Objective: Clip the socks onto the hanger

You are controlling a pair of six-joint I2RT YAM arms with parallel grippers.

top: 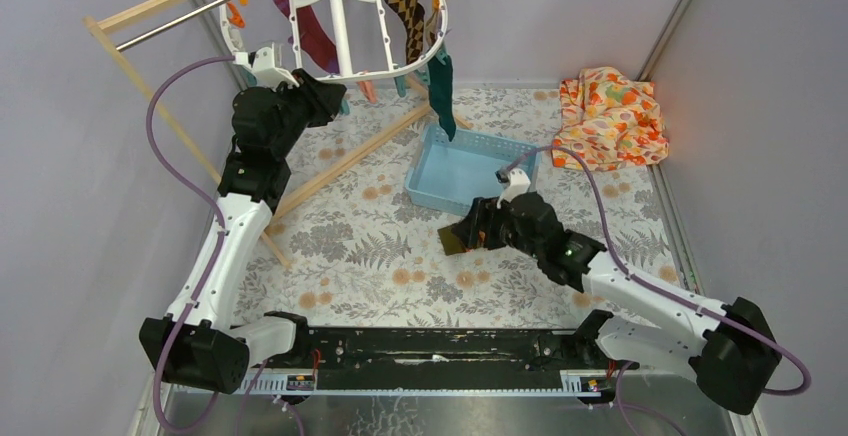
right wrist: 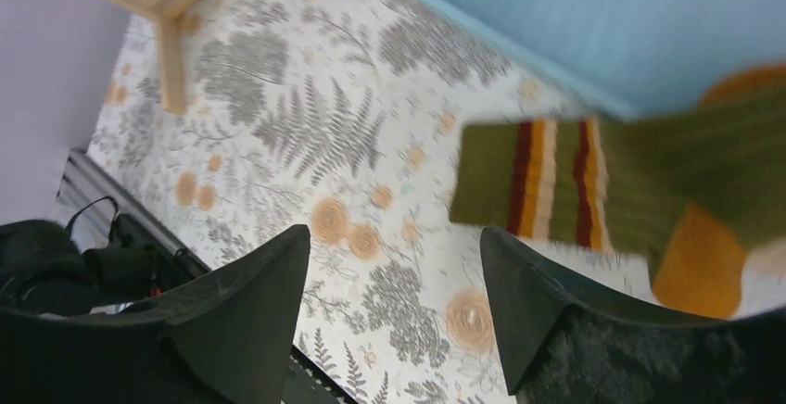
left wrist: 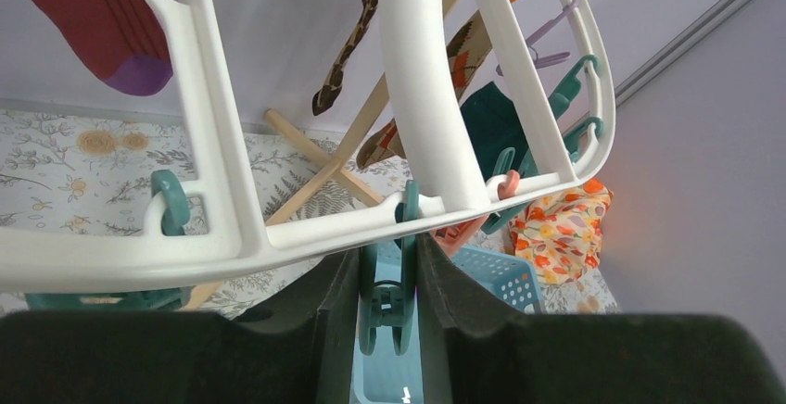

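Observation:
The white hanger [top: 340, 36] carries several socks, among them a dark teal one [top: 442, 96]. My left gripper is at the hanger's front rim, its fingers either side of a teal clip [left wrist: 404, 316]; whether they press on it is unclear. My right gripper stands open low over the table, with an olive striped sock [right wrist: 491, 172] lying flat beyond its fingertips, blurred in the right wrist view.
A blue plastic basket [top: 420, 188] lies mid-table behind my right gripper. Orange floral cloth [top: 605, 121] is at the back right. A wooden stand [top: 350, 161] supports the hanger on the left. The front middle table is clear.

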